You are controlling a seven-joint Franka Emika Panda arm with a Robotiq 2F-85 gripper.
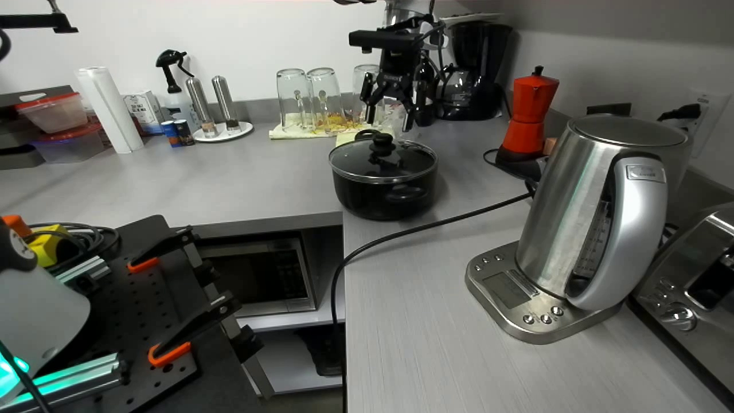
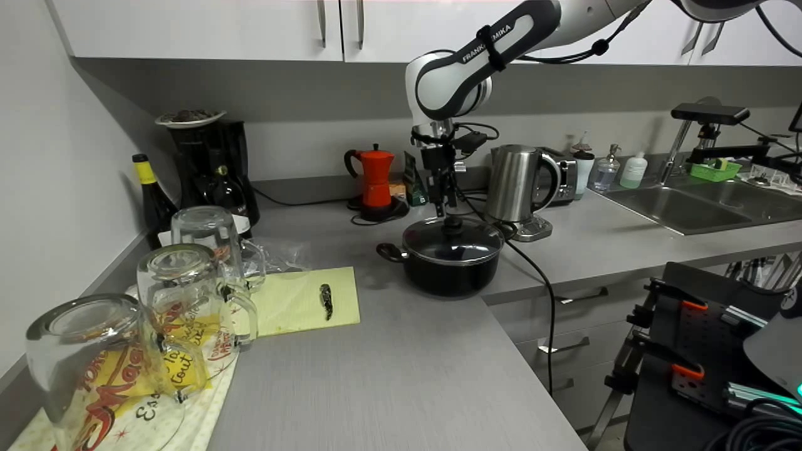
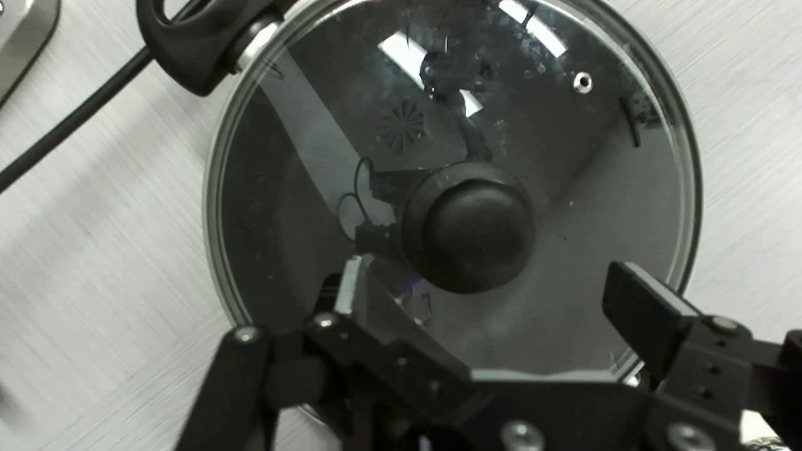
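A black pot (image 1: 383,197) stands at the inner corner of the grey counter, covered by a glass lid (image 2: 428,237) with a steel rim. The lid's round black knob (image 3: 479,235) shows clearly in the wrist view. My gripper (image 1: 392,118) is above the lid with its fingers spread wide and nothing between them. In the wrist view the gripper lies over the lid, the knob a little beyond the fingertips. The lid appears to sit flat on the pot.
A steel kettle (image 1: 592,213) stands on its base at the right, its black cable (image 1: 440,223) running past the pot. Glass mugs (image 2: 184,293) and a yellow cloth (image 2: 301,300) lie to the other side. A red moka pot (image 2: 376,176) is behind. The counter's front stretch is bare.
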